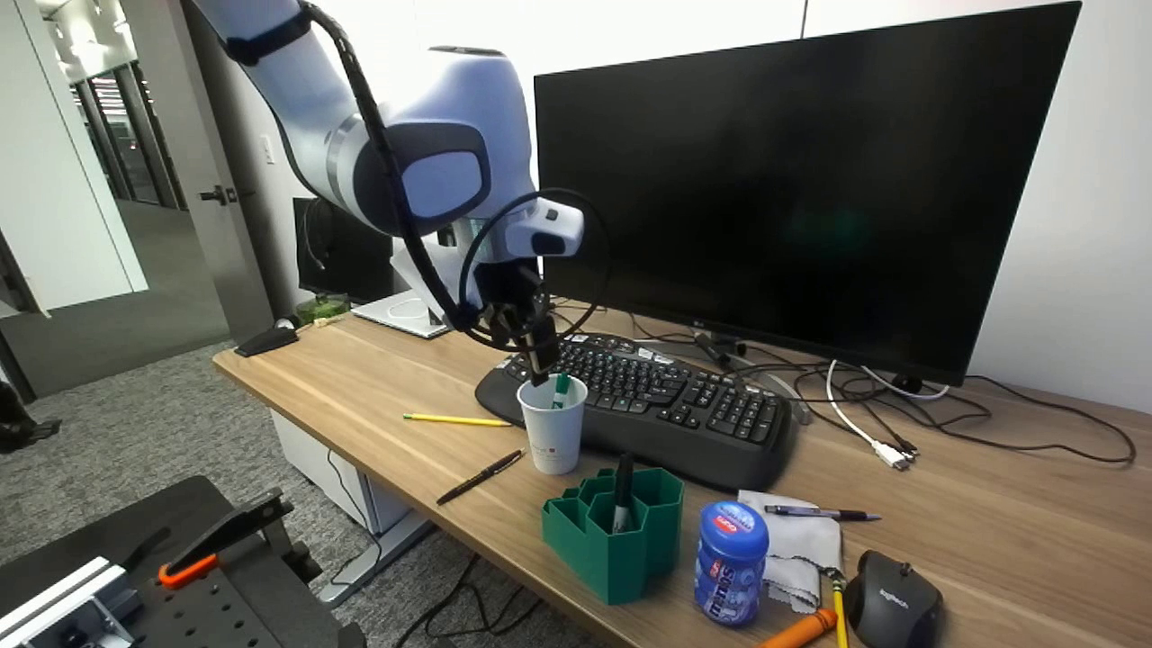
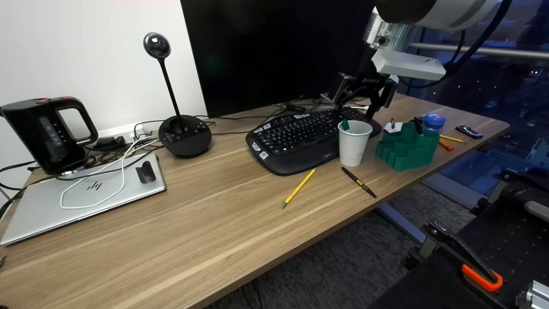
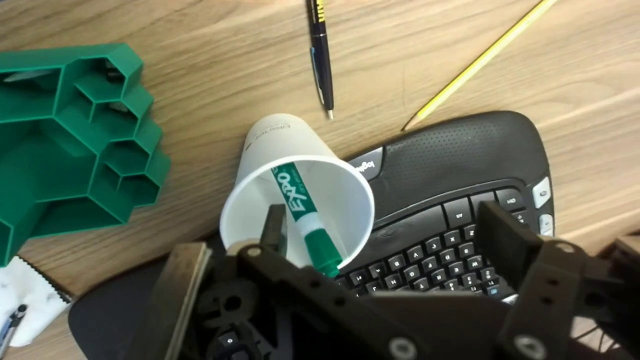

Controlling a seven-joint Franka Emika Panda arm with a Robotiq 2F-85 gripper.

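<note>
A white paper cup [image 1: 553, 437] stands upright on the desk against the front of the black keyboard [image 2: 288, 159]. Inside it leans a green Expo marker [image 3: 300, 204], its capped end at the rim. My gripper is open above the cup and keyboard, its fingers spread wide. One finger [image 3: 274, 228] overlaps the cup's opening in the wrist view, left of the marker; the other finger [image 3: 507, 240] is over the keys. Nothing is held. Whether the near finger touches the cup, I cannot tell.
Beside the cup are a green honeycomb holder [image 1: 612, 551] with a black marker, a dark pen [image 2: 358, 182] and a yellow pencil [image 2: 299, 188]. A blue gum tub [image 1: 731, 563] stands farther right. Behind the keyboard rises a large monitor [image 1: 778, 216]. The desk's left part is largely clear.
</note>
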